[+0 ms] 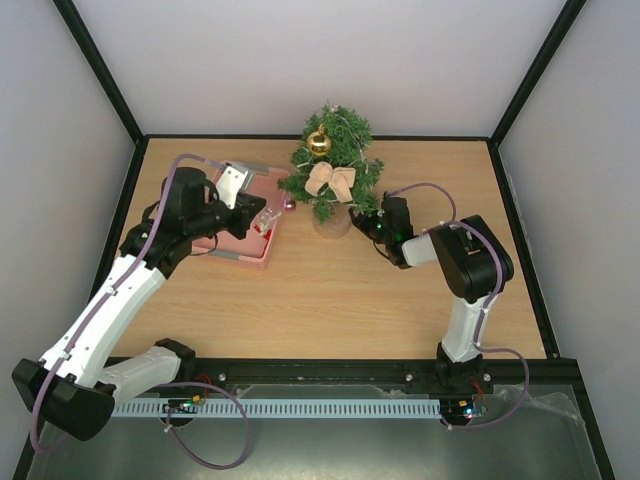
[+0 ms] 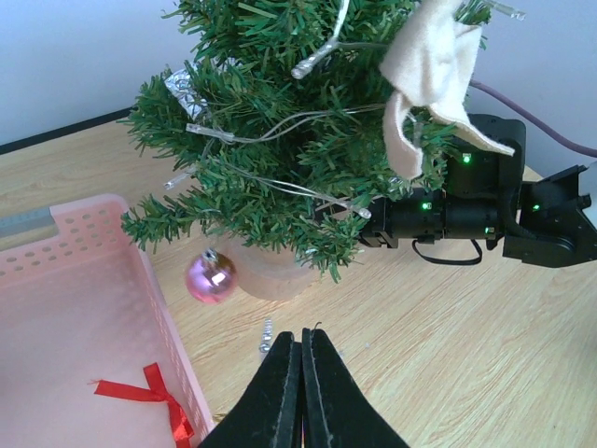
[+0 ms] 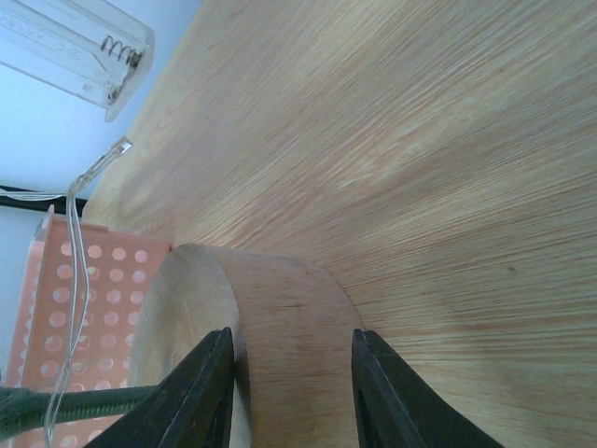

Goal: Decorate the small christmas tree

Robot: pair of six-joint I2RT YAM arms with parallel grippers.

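Observation:
The small green tree [image 1: 338, 165] stands at the back centre on a round wooden base [image 3: 294, 355]. It carries a gold ball [image 1: 318, 142], a cream bow [image 2: 434, 84], a purple ball [image 2: 212, 276] low on its left and a clear light string [image 2: 270, 135]. Low at the tree's right side, my right gripper is shut on the wooden base, one finger on either face of it. My left gripper is shut with nothing showing between its fingers, over the box's right edge and left of the tree.
A pink box [image 2: 163, 308] stands left of the tree, holding a red ribbon [image 2: 154, 394]. Near its right edge is a clear twisted ornament [image 2: 267, 336], partly hidden by my left fingers. A clear battery case [image 3: 79, 42] shows in the right wrist view. The front of the table is clear.

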